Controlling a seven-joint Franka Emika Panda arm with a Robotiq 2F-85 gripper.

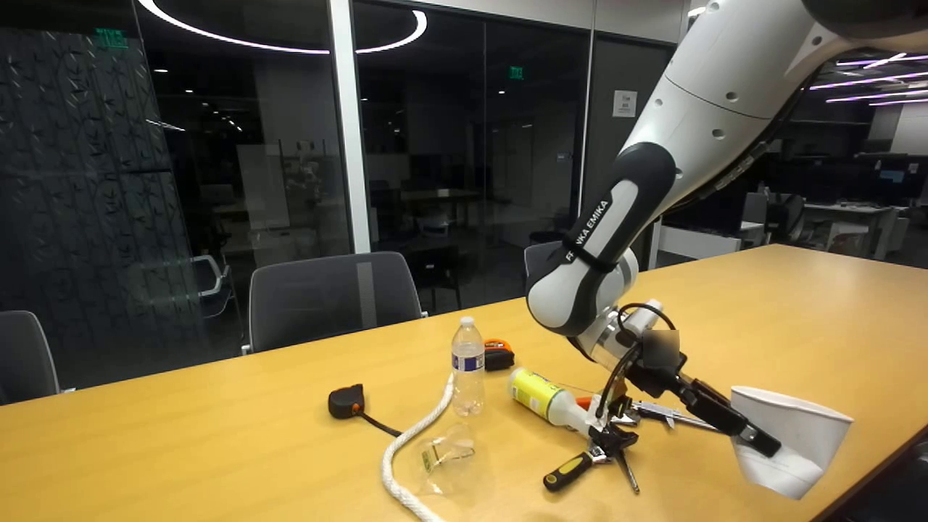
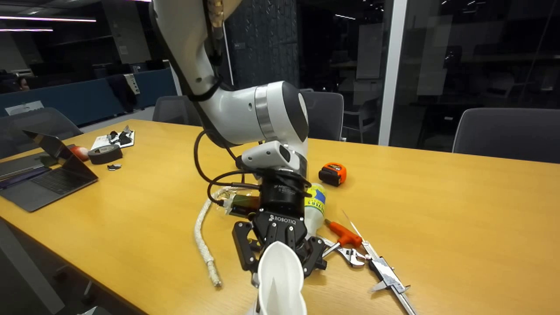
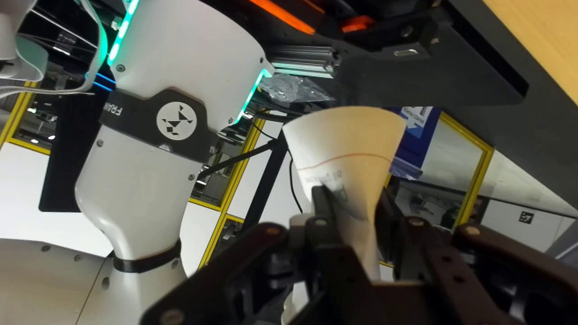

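Observation:
A white paper cup [image 1: 787, 435] is squeezed in my gripper [image 1: 763, 442], its wall pinched inward. In the wrist view the gripper's fingers [image 3: 325, 211] press on both sides of the cup [image 3: 347, 146], which narrows sharply between them. Seen in exterior view 2, the gripper [image 2: 283, 262] faces the camera and the cup [image 2: 281, 281] shows its folded opening, cut off by the bottom edge. The cup is held tilted, near the table's front edge and right of the tools.
A clear bottle [image 1: 467, 365], a spray bottle [image 1: 548, 399], a white rope [image 1: 409, 435], a clear plastic cup [image 1: 448, 457] and a black tape measure [image 1: 346, 401] stand or lie left of the arm. Calipers [image 2: 387, 275] and an orange-handled tool [image 2: 344, 233] lie nearby. The table's far right is bare.

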